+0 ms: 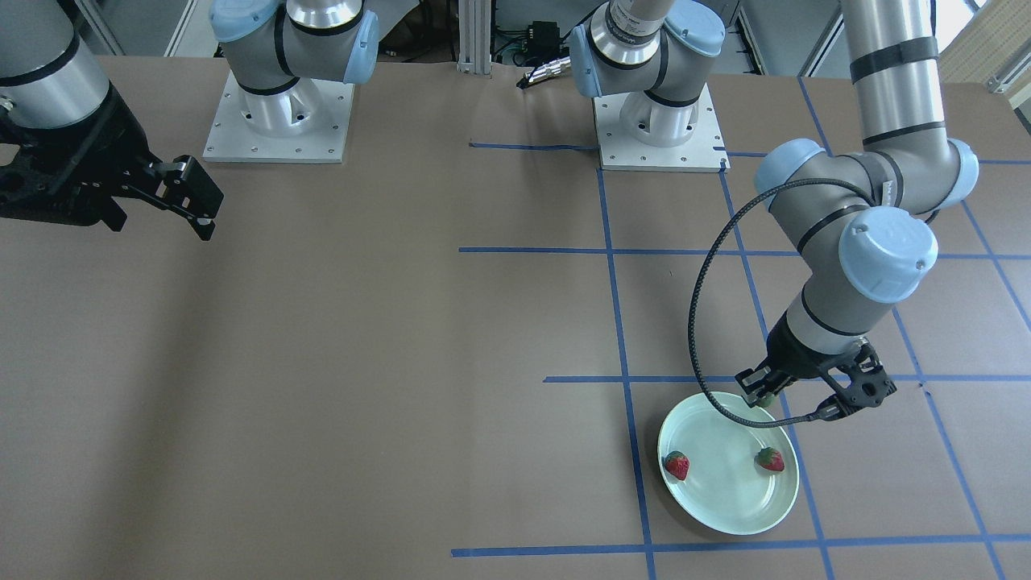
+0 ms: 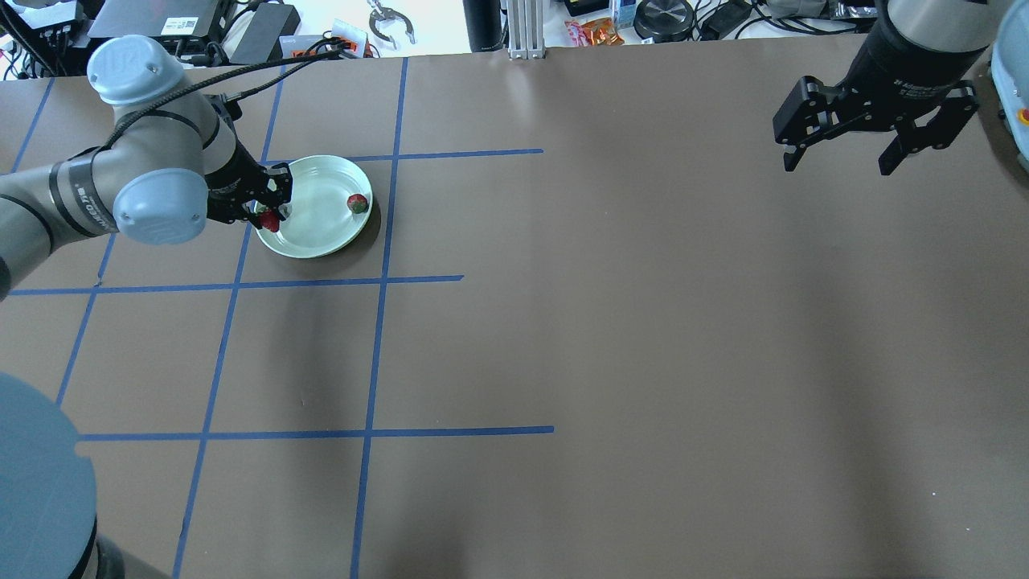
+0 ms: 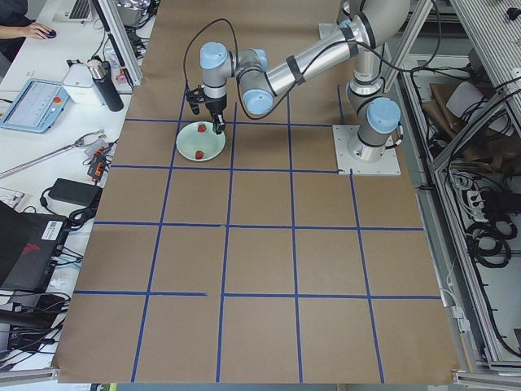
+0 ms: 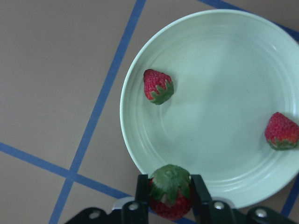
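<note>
My gripper is shut on a strawberry (image 4: 169, 200) with its green cap upward, held over the far edge of a pale green plate (image 4: 210, 93). Two other strawberries lie on the plate: one (image 4: 154, 84) at the upper left and one (image 4: 280, 128) at the right in the wrist view. In the front view the gripper (image 1: 759, 391) is just above the plate (image 1: 725, 493), partly behind its cable.
The taped grid table (image 3: 260, 261) is clear around the plate. In the front view other robot arms (image 1: 667, 87) stand at the back, and a black gripper (image 1: 184, 193) hangs at the left.
</note>
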